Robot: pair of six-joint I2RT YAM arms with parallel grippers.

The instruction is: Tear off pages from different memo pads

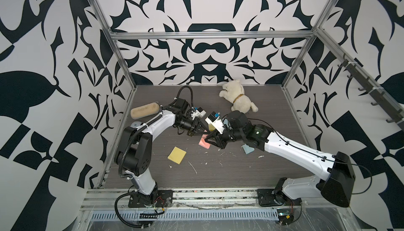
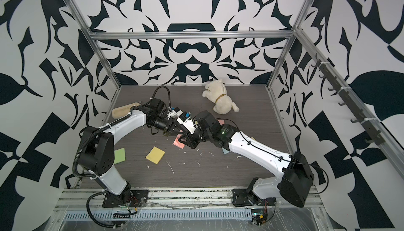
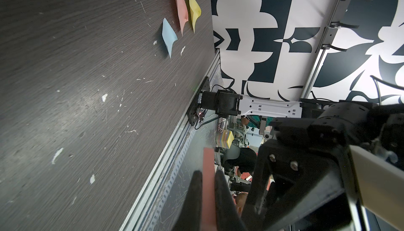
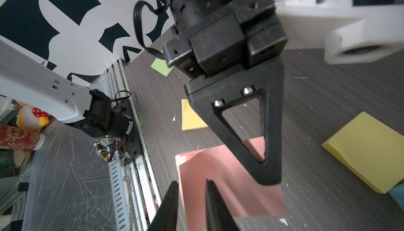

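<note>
A pink memo pad or sheet [image 4: 223, 176] fills the lower middle of the right wrist view, lifted near both grippers; pink also shows at [image 1: 204, 144] below them. My left gripper is shut on a thin pink piece. My right gripper has its dark fingertips apart in front of the pink paper; whether it touches the paper is unclear. Yellow pads [image 4: 366, 151] [image 1: 176, 155] lie on the table, with a green pad [image 2: 119, 155] at left. Loose pink [image 3: 181, 7], yellow [image 3: 194, 7] and blue [image 3: 169, 35] pages lie apart.
A white plush dog [image 1: 237, 96] lies at the back, and a tan cylinder [image 1: 143, 110] at the back left. Small paper scraps are scattered over the table. The two arms meet closely over the middle, hiding part of it.
</note>
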